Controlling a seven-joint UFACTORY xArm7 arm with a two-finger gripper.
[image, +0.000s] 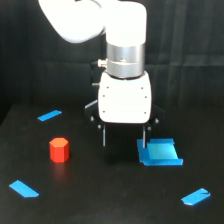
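On the dark table at the left stands a red block (59, 150) with a six-sided outline. To the right of centre lies a pale square patch (161, 152) edged with blue tape. My gripper (124, 138) hangs from the white arm between the two, closer to the patch. Its thin dark fingers point down, well apart, and nothing shows between them. The right finger is near the patch's left edge in the picture; its height over the table is hard to judge.
Short strips of blue tape mark the table at the back left (49, 116), front left (23, 189) and front right (195, 197). A dark curtain (185, 60) hangs behind. The front middle of the table is bare.
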